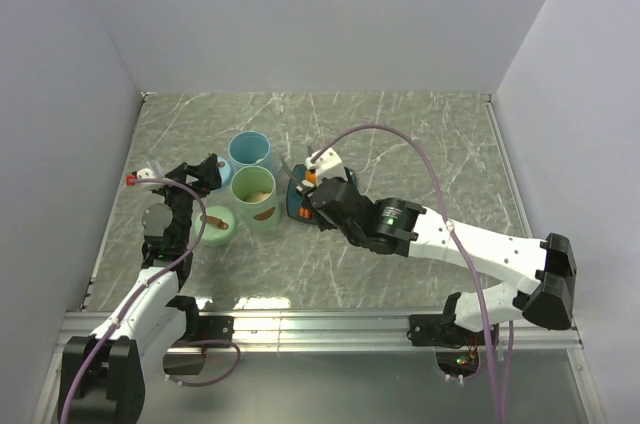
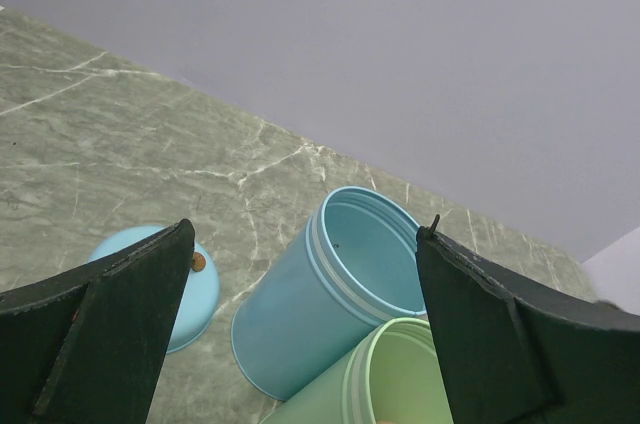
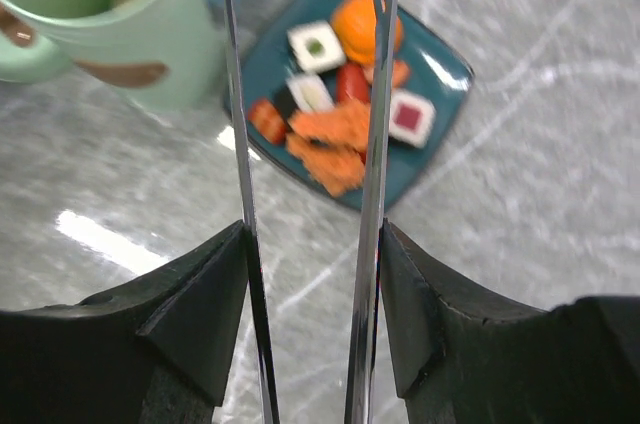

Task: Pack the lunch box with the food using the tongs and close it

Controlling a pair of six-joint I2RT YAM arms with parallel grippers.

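A dark teal tray (image 3: pixel 445 84) holds an orange ball (image 3: pixel 355 19), white pieces (image 3: pixel 410 114) and several orange and red pieces. My right gripper, with long metal tongs, hangs open over it, nothing held. Left of the tray stand a green cup (image 1: pixel 262 214) with pale contents and a blue cup (image 2: pixel 285 314). A green lid (image 1: pixel 217 236) and a blue lid (image 2: pixel 190 314) lie beside them. My left gripper is open and empty at the left, facing the cups.
Grey walls (image 1: pixel 320 14) border the marble worktop (image 1: pixel 420 134). The worktop's right side and front middle are clear.
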